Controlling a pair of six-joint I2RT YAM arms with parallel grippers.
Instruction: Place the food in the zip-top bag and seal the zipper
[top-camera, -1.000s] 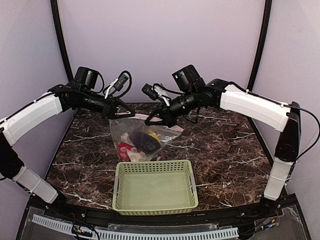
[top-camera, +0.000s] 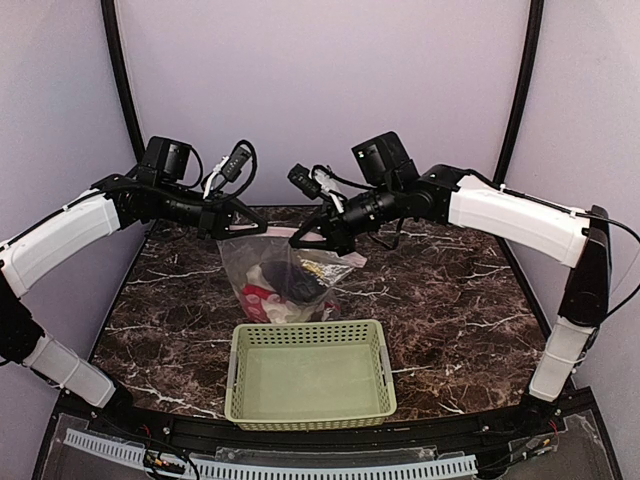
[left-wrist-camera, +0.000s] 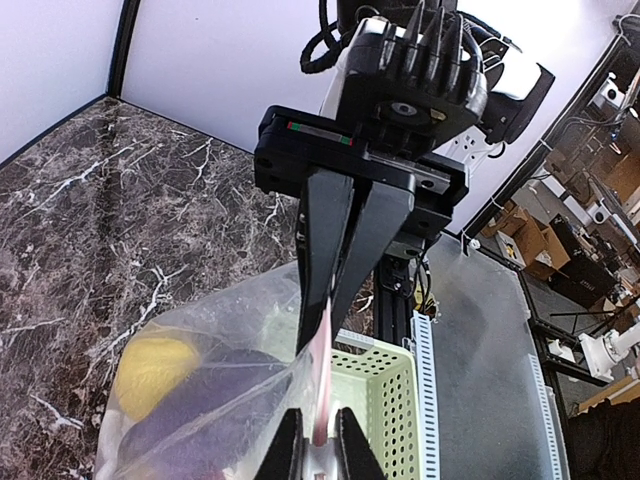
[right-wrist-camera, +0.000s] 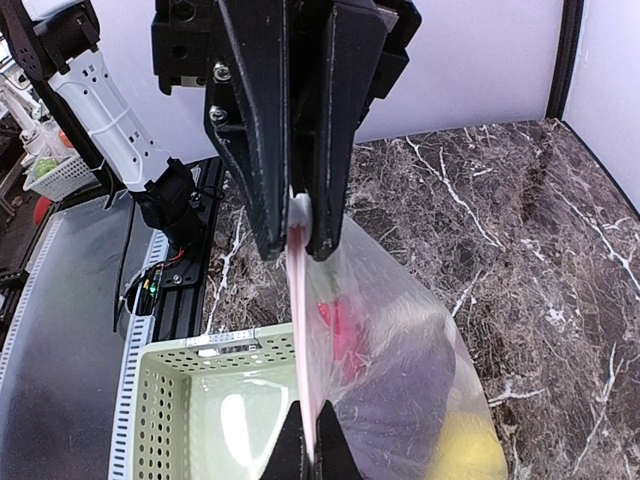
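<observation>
A clear zip top bag (top-camera: 280, 285) holding red, dark purple and yellow food hangs between both grippers over the table. In the wrist views the yellow item (left-wrist-camera: 152, 375) and purple item (right-wrist-camera: 390, 390) show through the plastic. My left gripper (top-camera: 258, 228) is shut on the bag's pink zipper edge (left-wrist-camera: 321, 390) at the left end. My right gripper (top-camera: 300, 242) is shut at the same zipper strip, a short way to the right; the right wrist view shows the strip (right-wrist-camera: 300, 330) running between its fingers, with a small white piece at my left gripper's tips.
An empty pale green basket (top-camera: 310, 370) stands on the marble table (top-camera: 450, 320) at the front, just below the bag. The table is bare to either side and behind.
Both arms have shifted very slightly, with the bag moving a little along with them. Both grippers stay at the zipper strip.
</observation>
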